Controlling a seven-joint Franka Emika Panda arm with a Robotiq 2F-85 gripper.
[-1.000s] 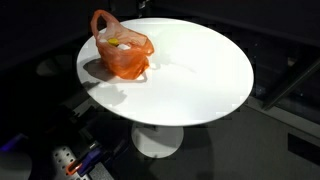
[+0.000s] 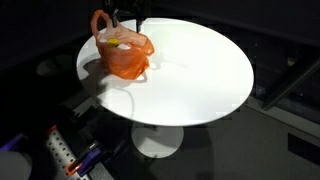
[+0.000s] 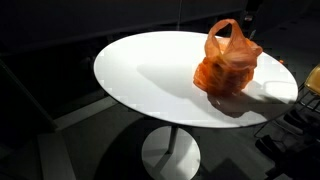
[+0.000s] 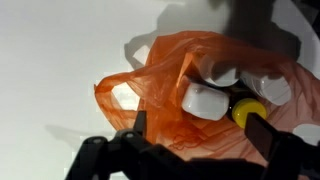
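Note:
An orange plastic bag (image 2: 126,62) stands on the round white table (image 2: 205,70), its top loose and one handle loop raised. In the wrist view the bag (image 4: 172,75) is seen from above, with a white item (image 4: 205,101), a yellow round item (image 4: 248,111) and clear rounded containers (image 4: 268,87) inside. My gripper is open above the bag, its dark fingers (image 4: 140,124) spread wide. Between them I see only the bag and its contents below. In exterior view 1 the gripper (image 2: 127,23) hangs by the bag's upper edge; contact cannot be judged.
Most of the tabletop (image 3: 150,70) is bare on the side away from the bag. A single pedestal base (image 2: 157,139) supports the table. Cables and dark equipment (image 2: 85,155) lie off the table's near left side.
My gripper has come lower, its fingertips now closer to the bag's top in exterior view 1. The bag has not visibly moved.

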